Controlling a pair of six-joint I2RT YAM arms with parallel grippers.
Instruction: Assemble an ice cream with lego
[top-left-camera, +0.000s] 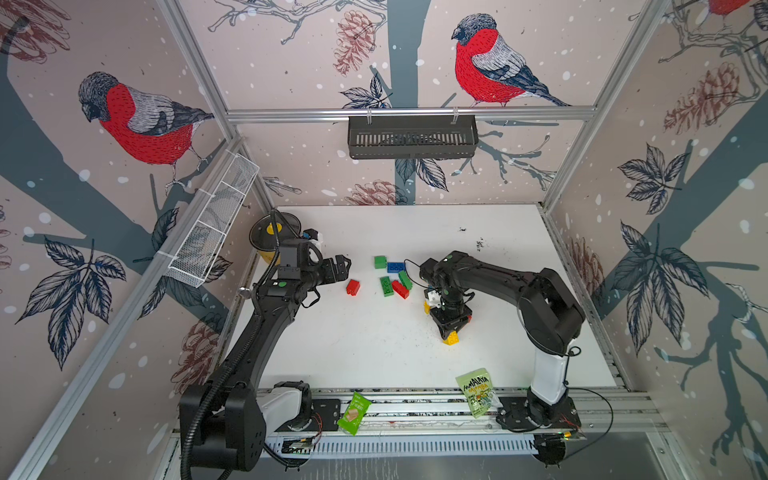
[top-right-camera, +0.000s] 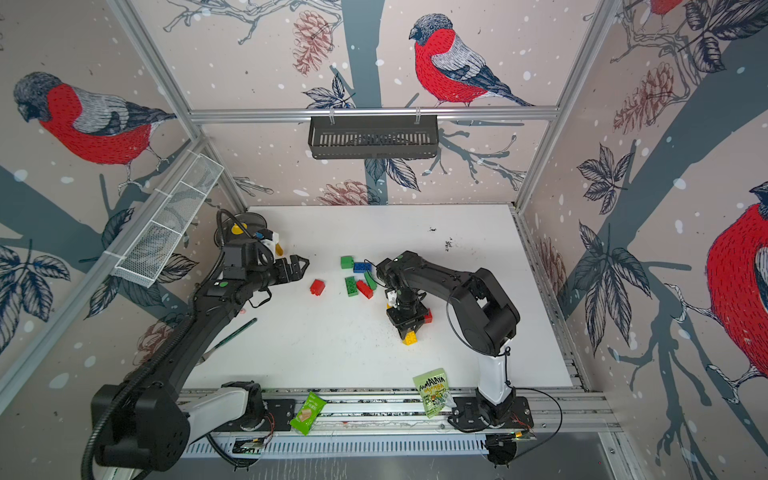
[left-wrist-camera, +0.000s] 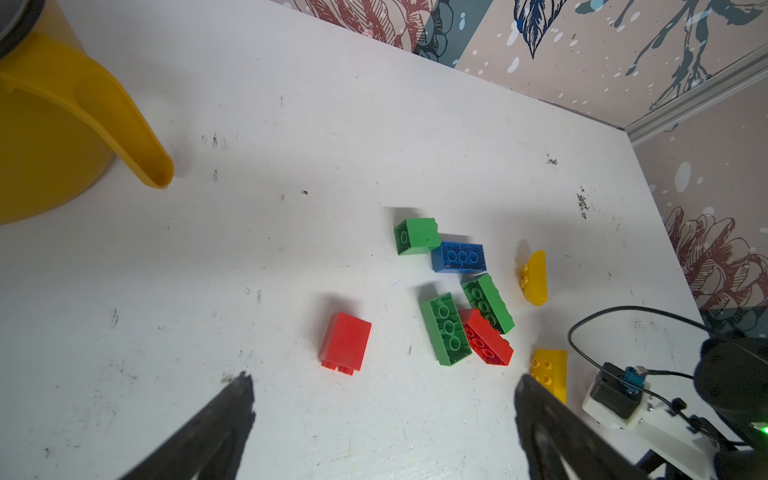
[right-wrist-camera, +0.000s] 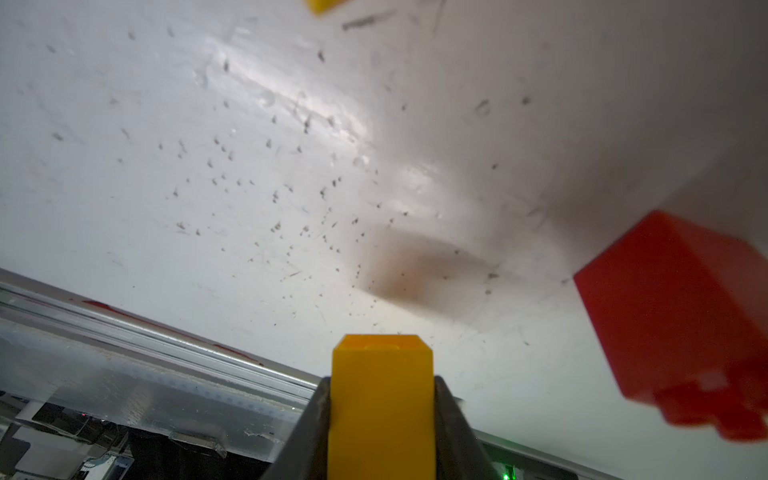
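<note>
My right gripper (top-left-camera: 451, 329) is shut on a yellow brick (right-wrist-camera: 381, 400), low over the front middle of the table. A red brick (right-wrist-camera: 672, 312) lies beside it in the right wrist view. My left gripper (top-left-camera: 336, 269) stands open above the left side. In the left wrist view a single red brick (left-wrist-camera: 344, 340) lies apart from a group of green (left-wrist-camera: 445, 328), blue (left-wrist-camera: 458, 257) and red (left-wrist-camera: 485, 338) bricks. Yellow pieces (left-wrist-camera: 534, 278) (left-wrist-camera: 549, 369) lie to their right, partly hidden by the right arm in the top views.
A yellow pitcher (left-wrist-camera: 56, 136) stands at the back left. The table (top-left-camera: 496, 224) is otherwise clear at the back, and a green stick lies at the front left. A pale green packet (top-left-camera: 476, 390) and a bright green one (top-left-camera: 353, 413) lie along the front rail.
</note>
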